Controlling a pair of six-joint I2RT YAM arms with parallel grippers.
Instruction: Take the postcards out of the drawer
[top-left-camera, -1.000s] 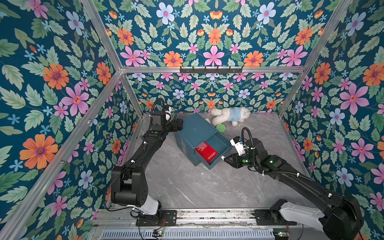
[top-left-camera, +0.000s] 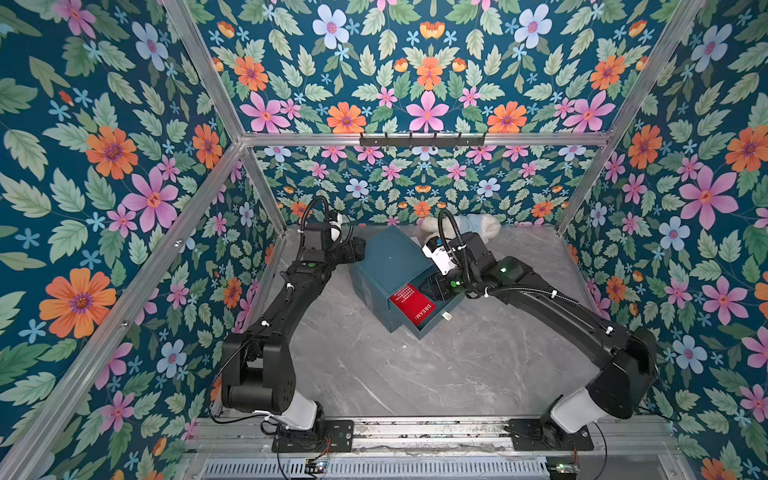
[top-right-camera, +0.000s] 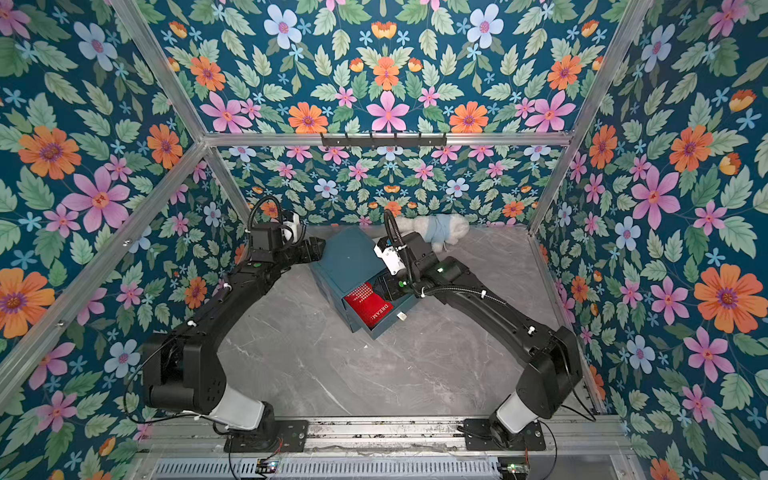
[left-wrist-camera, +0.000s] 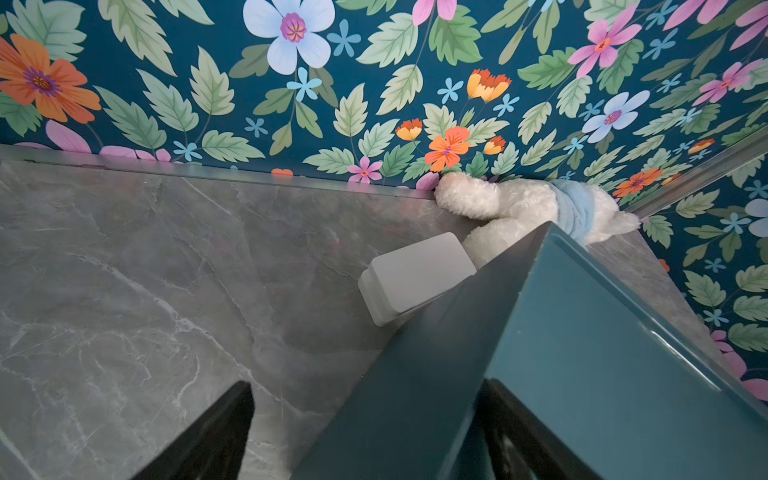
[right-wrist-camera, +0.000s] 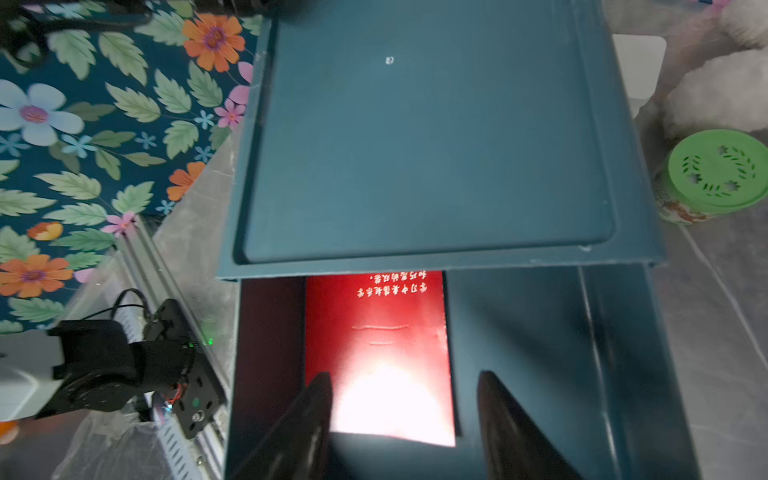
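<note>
A red postcard (right-wrist-camera: 380, 360) lies flat in the pulled-out drawer (right-wrist-camera: 528, 352) of a blue-teal cabinet (top-left-camera: 392, 257), along one side of the drawer. Whether more cards lie beneath it cannot be told. Over the drawer hangs my right gripper, its fingers apart, with the card seen between and beyond them and nothing held. My left gripper stands open at the cabinet's back left corner; one finger (left-wrist-camera: 520, 432) overlaps the cabinet's edge in the left wrist view, and whether it touches cannot be told.
Behind the cabinet sit a white plush toy (left-wrist-camera: 528, 209), a white box (left-wrist-camera: 420, 276) and a green-lidded jar (right-wrist-camera: 716, 172). Grey tabletop (top-left-camera: 360, 376) in front of the cabinet is clear. The cabinet's top overhangs the card's far end.
My right arm has swung left from beside the drawer to above it, now covering the green lid in the top left view. The left arm, cabinet and card have stayed put.
</note>
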